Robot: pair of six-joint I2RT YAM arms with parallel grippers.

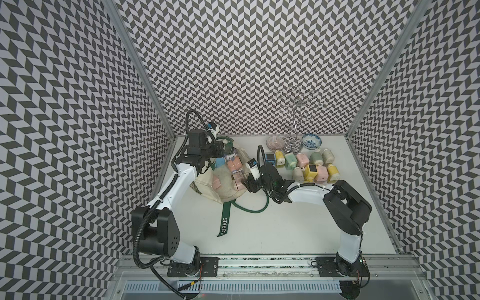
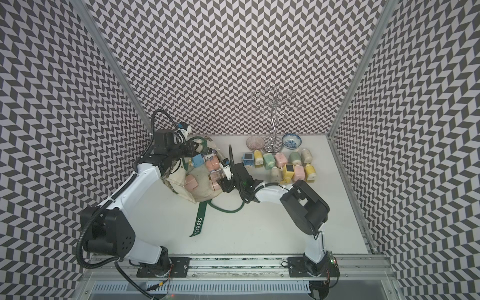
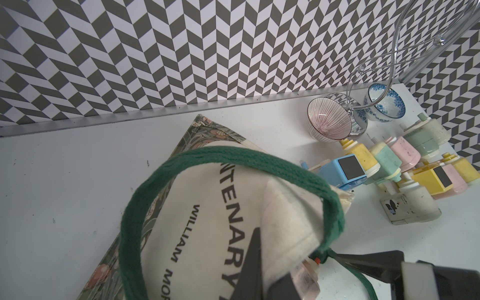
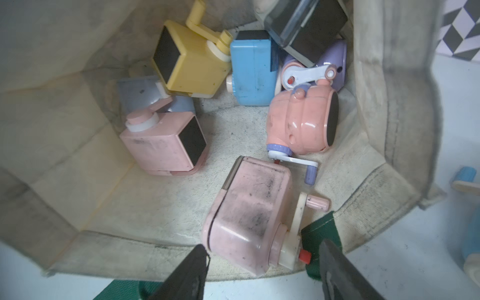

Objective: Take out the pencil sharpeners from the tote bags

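Note:
The cream tote bag (image 4: 165,210) lies with its mouth towards my right gripper, green handle (image 3: 230,155) looped over it. My left gripper is shut on a fold of the bag's cloth. Inside, a pink sharpener (image 4: 250,210) rests by the near rim, between and just beyond the parted fingers of my right gripper, which holds nothing. Further in are another pink sharpener (image 4: 165,142), a yellow one (image 4: 195,65), a blue one (image 4: 252,70), a rounded salmon one (image 4: 300,120) and a dark one (image 4: 315,30). Others behind are partly hidden.
Several sharpeners (image 1: 310,172) stand grouped on the table right of the bag. Behind them are a pink bowl (image 1: 275,143), a blue-white bowl (image 1: 312,141) and a metal rack (image 1: 294,127). The front table is mostly clear, apart from the bag's other green handle.

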